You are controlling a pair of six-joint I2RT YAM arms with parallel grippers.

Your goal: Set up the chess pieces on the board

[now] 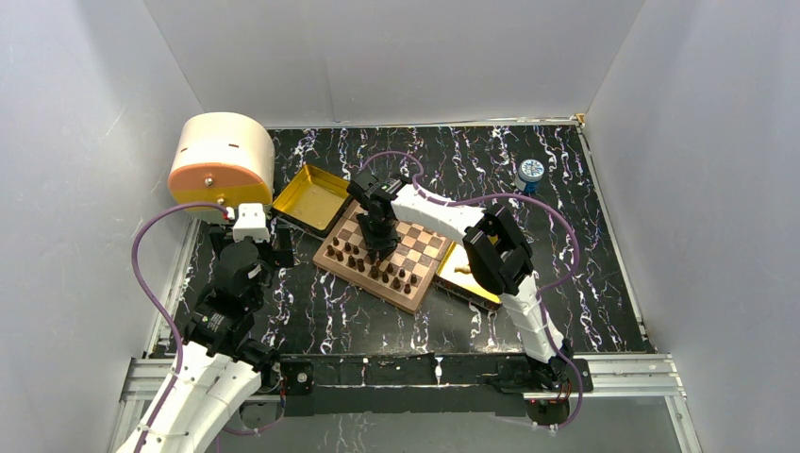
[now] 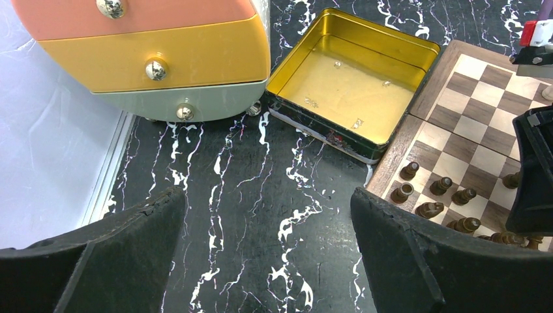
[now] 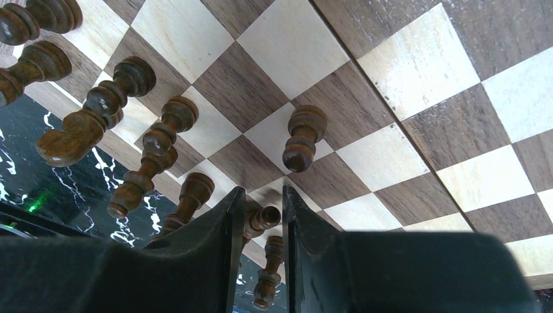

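Observation:
The chessboard point(image 1: 415, 247) lies mid-table, with several dark brown pieces point(image 1: 396, 282) standing in rows along its near side. Over these rows is my right gripper, its fingers close together around a dark pawn point(image 3: 264, 218); its lower part is hidden. Another dark pawn point(image 3: 305, 137) stands alone farther into the board, apart from the fingers. In the left wrist view, dark pieces point(image 2: 441, 186) show on the board's near corner. My left gripper hangs open over bare table left of the board, nothing between its fingers.
An empty gold tray point(image 1: 313, 197) touches or nearly touches the board's far left side. At its right, another tray point(image 1: 469, 288) holds a light piece point(image 1: 462, 270). A drawer cabinet point(image 1: 223, 165) stands back left, a blue jar point(image 1: 529, 175) back right. Front-left table is clear.

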